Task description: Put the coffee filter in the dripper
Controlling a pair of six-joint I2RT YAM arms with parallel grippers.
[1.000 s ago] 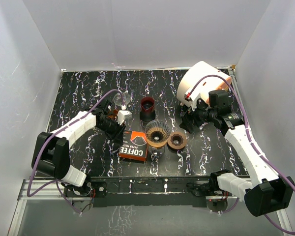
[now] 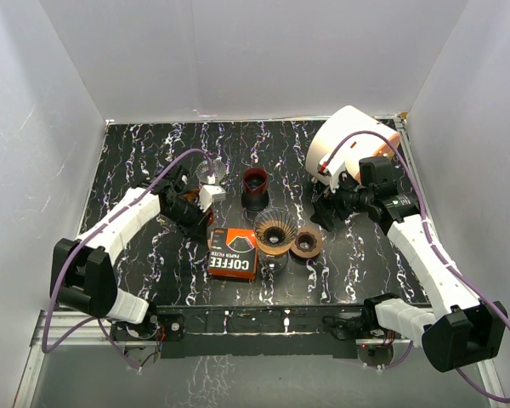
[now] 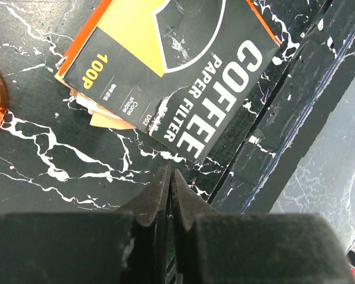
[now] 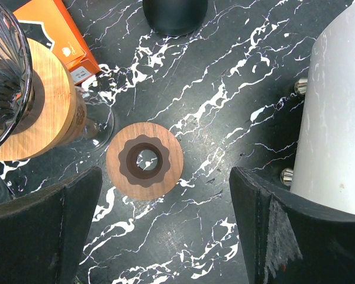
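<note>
The black and orange coffee filter box (image 2: 232,253) lies on the table, left of the glass dripper (image 2: 274,229) on its wooden collar. Tan filter paper (image 3: 111,121) pokes out of the box's open end, in the left wrist view. My left gripper is shut with nothing between its fingertips, just off the box's torn corner; the paper is outside its fingers. Wide apart, the fingers of my right gripper stand open and empty over the table near the wooden ring. Inside the box, the filters are mostly hidden.
A wooden ring stand (image 2: 306,243) sits right of the dripper. Behind stand a dark red and black cup (image 2: 255,187) and a clear glass item (image 2: 211,172). A large white cylinder (image 2: 350,144) occupies the back right. Bare table lies between the cup and cylinder.
The fingers of my left gripper closed at the box's open end and missed the tan filter paper. My left gripper has drawn back from the box's corner. The box has shifted very slightly right in the top view. My right arm has barely moved.
</note>
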